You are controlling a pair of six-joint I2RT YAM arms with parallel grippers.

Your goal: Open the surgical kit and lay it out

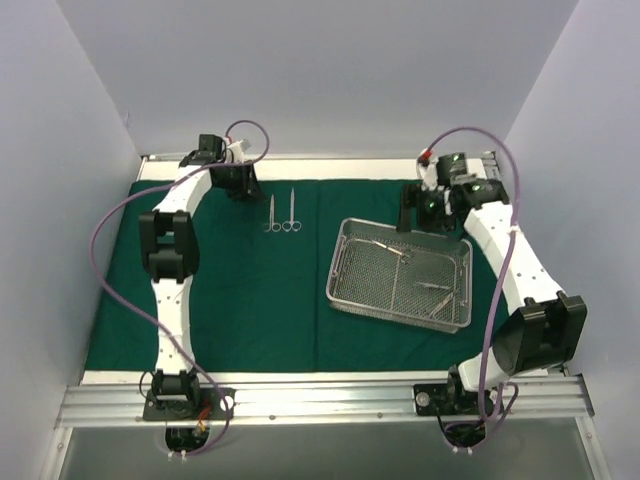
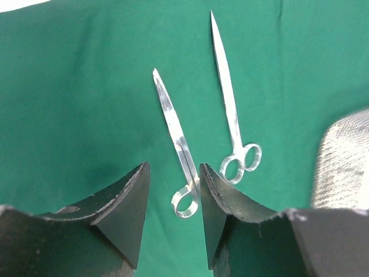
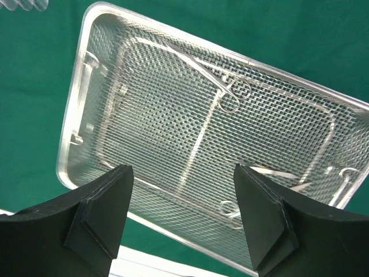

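Observation:
Two silver scissors lie side by side on the green cloth: the left scissors and the right scissors, blades toward the back edge. Just left of them in the top view, my left gripper is raised off the cloth. It is open, its fingers apart with nothing held. A wire mesh basket stands on the cloth's right half. Inside are a scissors-like instrument and several smaller ones, some partly hidden by a finger. Above the basket's back side, my right gripper is open and empty.
The cloth's left half is bare in front of the scissors. Grey walls flank the table, with the left wall near the left arm. Purple cables loop over both arms.

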